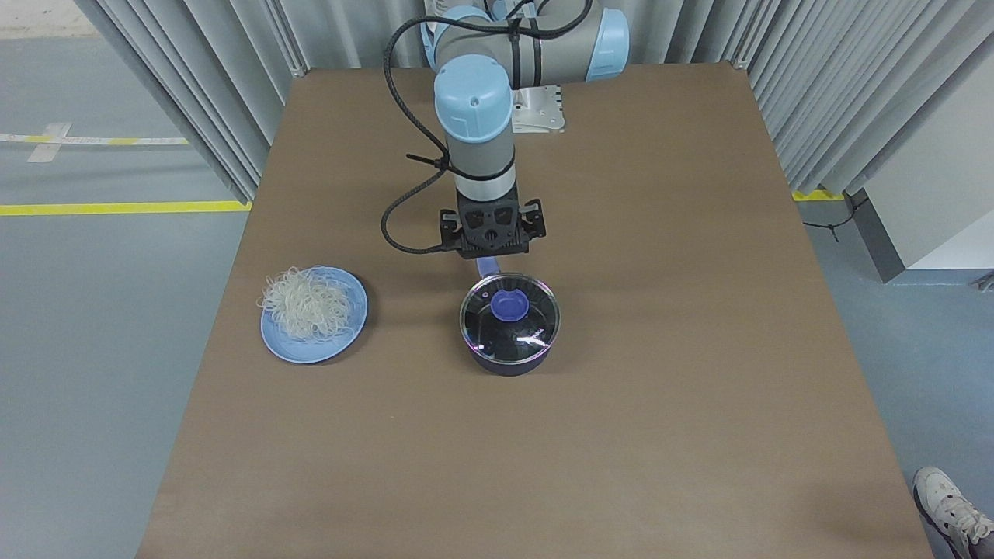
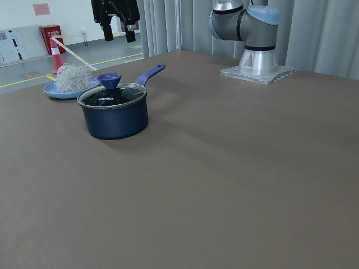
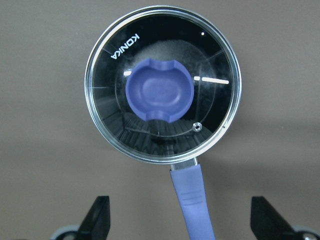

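Note:
A dark blue saucepan with a glass lid and a blue lid knob stands mid-table. Its blue handle points toward the robot's base. My gripper hangs above the handle end of the pan, open, with its two black fingers apart and nothing held. In the left view it is high over the table at the top edge. A light blue plate holding a pile of white noodle-like strands sits left of the pan in the front view.
The robot's base plate is at the table's back edge, by grey curtains. The brown table is clear to the right and in front of the pan. A person's shoe is on the floor at the lower right.

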